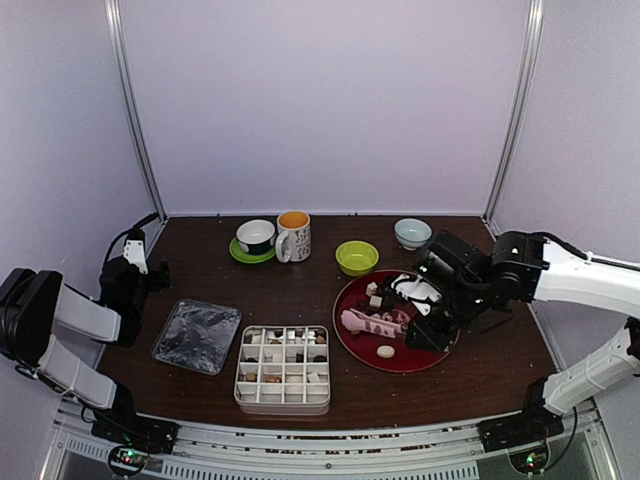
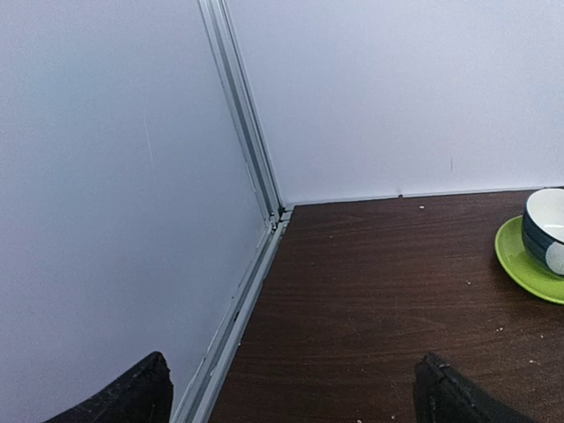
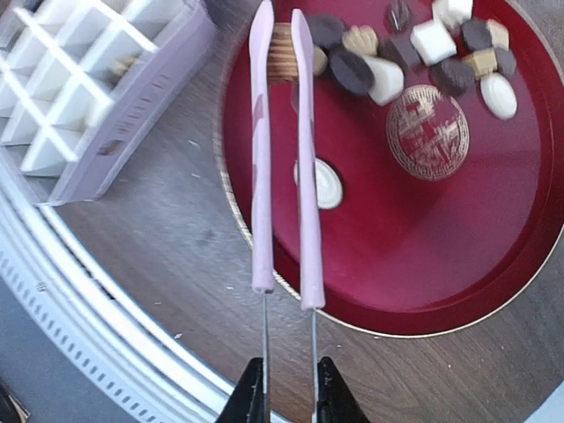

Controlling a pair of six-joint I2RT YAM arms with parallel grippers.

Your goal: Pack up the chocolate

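Observation:
A red plate (image 1: 400,360) of assorted chocolates lies right of centre. My right gripper has pink tongs shut on a tan chocolate piece (image 3: 283,63), held over the plate's left side; dark and white pieces sit around it. The white compartment box (image 1: 281,400) stands left of the plate with pieces in several cells; its corner shows in the right wrist view. My left gripper is open and empty at the far left, facing the back corner.
A clear lid (image 1: 196,335) lies left of the box. Behind stand a green saucer with a bowl, a mug (image 1: 293,240), a green bowl (image 1: 357,258) and a pale blue bowl (image 1: 413,233).

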